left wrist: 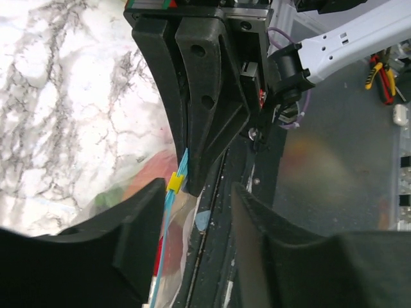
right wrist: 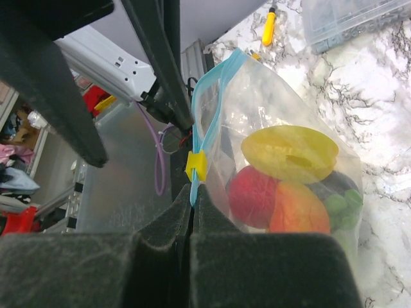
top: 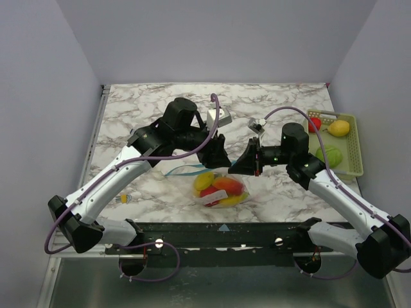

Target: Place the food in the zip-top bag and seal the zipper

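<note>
The clear zip bag (top: 215,201) lies near the table's front edge with food inside. Through its film show a yellow food item (right wrist: 289,153), a red one (right wrist: 252,196), an orange one (right wrist: 298,208) and something green (right wrist: 343,208). A yellow slider (right wrist: 196,165) sits near one end of the blue zip (right wrist: 221,80); past it the two strips part into a loop. My right gripper is shut on the zip's end. My left gripper stands part open close by, its fingers (left wrist: 138,215) still short of the zip and slider, not clamped.
A green basket (top: 357,151) with a red, a yellow and a green item stands at the right. A clear plastic box (right wrist: 347,25) and a yellow-handled tool (right wrist: 269,27) lie beyond the bag. The back of the table is clear.
</note>
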